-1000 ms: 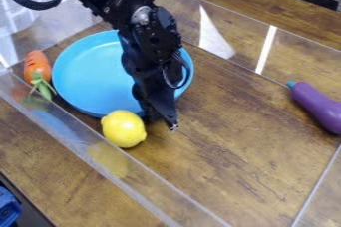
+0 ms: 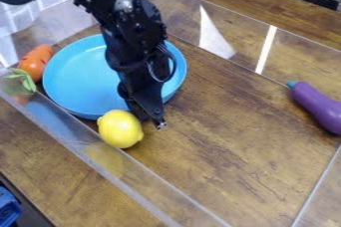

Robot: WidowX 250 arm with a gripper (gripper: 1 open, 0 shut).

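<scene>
The black arm reaches down from the top over a blue bowl, its gripper low at the bowl's near right rim. Nothing clear shows between the fingertips, which look shut, though they are dark and small. Just left of them, on the wooden surface, lies a yellow lemon. An orange carrot with green leaves lies at the bowl's left side, partly behind the clear barrier.
A purple eggplant lies at the right. A clear barrier runs along the front left, with a blue object in the bottom left corner. The middle right of the wooden surface is clear.
The arm has shifted slightly left. The lemon has moved a little left, and the carrot and bowl have shifted slightly.
</scene>
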